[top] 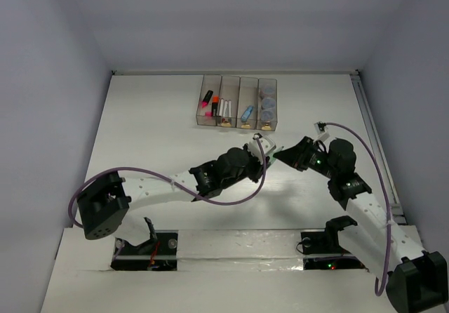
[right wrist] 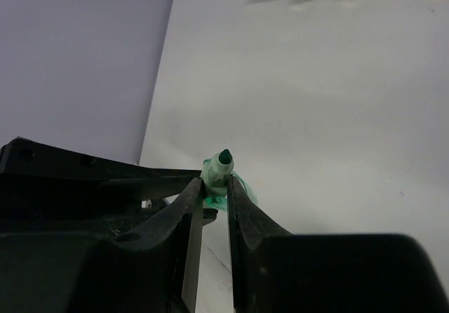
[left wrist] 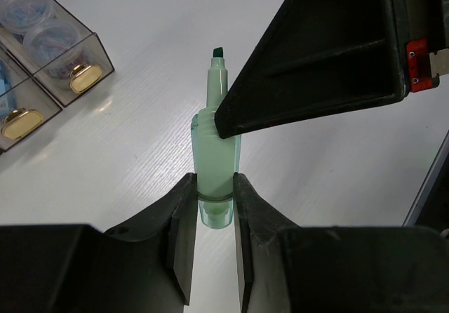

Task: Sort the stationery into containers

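Note:
A light green highlighter (left wrist: 217, 160) with a bare dark green tip stands between both hands above the table. My left gripper is shut on its lower body, below which a clear rounded end pokes out. From the other side, my right gripper is shut on it near the tip end; the tip shows just above the fingers in the right wrist view. In the top view only a sliver of the highlighter (top: 278, 149) shows where the two hands meet. The clear divided organizer (top: 197, 113) stands at the back of the table.
The organizer's left compartments hold a black and pink marker (top: 207, 98), an orange and black marker (top: 215, 106) and white sticks (top: 224, 108). A blue item (top: 247, 114) and round lidded tubs (top: 268, 103) lie farther right. Table surface around the hands is bare.

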